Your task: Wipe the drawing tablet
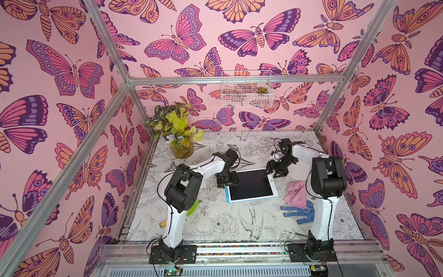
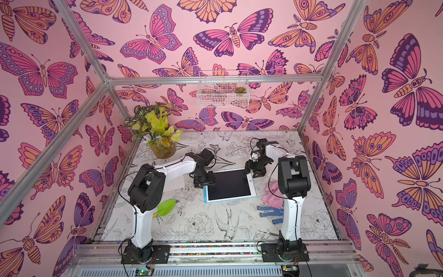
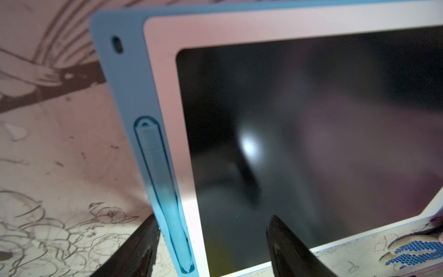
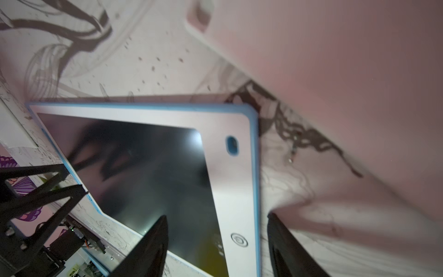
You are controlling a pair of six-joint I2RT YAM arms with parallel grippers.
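The drawing tablet (image 1: pixel 250 184) lies flat in the middle of the table, with a dark screen, a white frame and a blue edge. A blue pen (image 3: pixel 164 189) sits in the slot along its left side. Over that left side, my left gripper is open, fingers apart and holding nothing. My right gripper stands open above the tablet's right edge, its fingers on either side of that edge in the view; whether they touch it cannot be told. A crumpled pink cloth (image 1: pixel 295 193) lies right of the tablet, clear of both grippers.
A blue dotted glove (image 1: pixel 299 212) rests in front of the cloth. Behind on the left stands a vase (image 1: pixel 181 148) of yellow flowers. A green leaf-shaped item (image 2: pixel 166 207) lies near the left arm. The table in front of the tablet is bare.
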